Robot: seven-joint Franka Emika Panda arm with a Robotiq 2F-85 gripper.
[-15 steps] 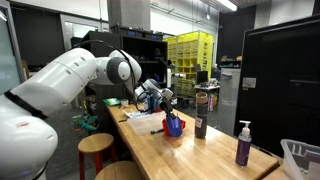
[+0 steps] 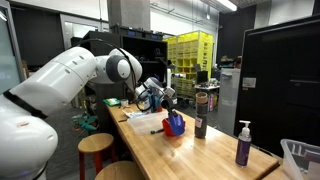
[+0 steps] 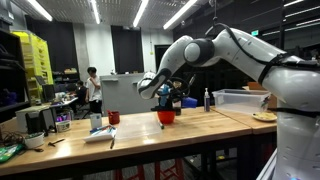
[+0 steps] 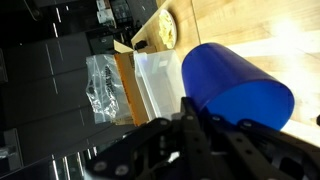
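A blue cup fills the middle of the wrist view, its paler inside showing. My gripper is shut on the cup at its rim. In exterior view 1 the blue cup hangs tilted beneath the gripper, in front of a red container. Exterior view 2 shows the red container on the table below the arm's end. From these views I cannot tell whether the cup touches the container, and what the container holds is hidden.
A dark canister stands close to the right of the cup. Farther right are a purple pump bottle and a clear plastic bin. The near part of the wooden table is bare.
The end of the arm and the wrist have shifted and turned slightly. The blue cup stays by the red container, its tilt a little different.
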